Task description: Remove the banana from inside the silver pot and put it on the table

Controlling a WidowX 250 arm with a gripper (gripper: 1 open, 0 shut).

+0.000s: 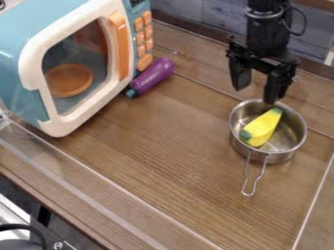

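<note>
A yellow banana (261, 128) with green ends lies inside the silver pot (290, 142), slanting up toward the pot's far right. The pot rests on the right side of the table, its wire handle (248, 180) pointing to the front. Just above the pot's back rim hangs my black gripper (256, 93). Its two fingers are spread apart, one to the left and one to the right, with nothing held between them. The banana is clear of the fingers.
A toy blue-and-white microwave (55, 125) with an orange handle fills the back left. A purple eggplant (151, 76) lies beside it. Bare wooden table (163, 161) stretches across the middle and front left of the pot.
</note>
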